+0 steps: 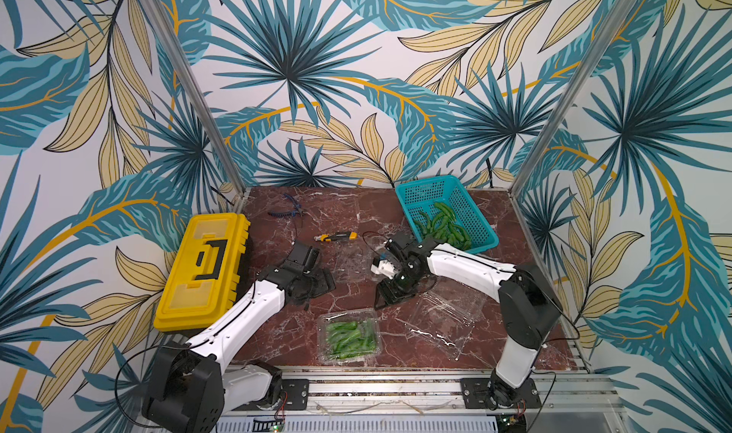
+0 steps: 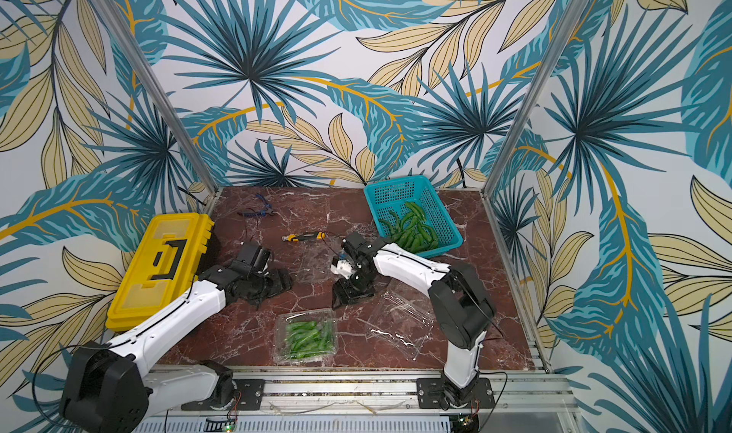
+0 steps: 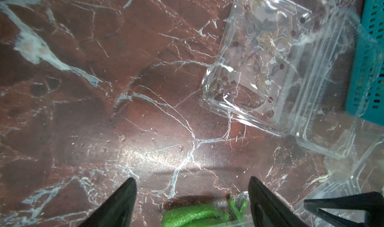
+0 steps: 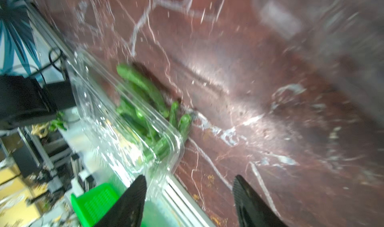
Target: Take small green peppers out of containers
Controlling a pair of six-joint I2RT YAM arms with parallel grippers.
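Green peppers (image 1: pixel 347 337) lie in a clear container (image 2: pixel 305 334) at the front middle, seen also at the lower edge of the left wrist view. A blue basket (image 1: pixel 474 204) at the back right holds more peppers (image 1: pixel 444 223). My left gripper is open above the marble table, left of the middle, with nothing between its fingers. My right gripper hangs right of the middle, behind and right of the pepper container; its fingers stand apart, with nothing seen between them.
Empty clear containers (image 3: pixel 260 59) lie near the basket and at the front right (image 1: pixel 442 318). A yellow toolbox (image 1: pixel 194 273) stands at the left. A yellow knife (image 1: pixel 335 236) and blue pliers (image 1: pixel 286 213) lie at the back.
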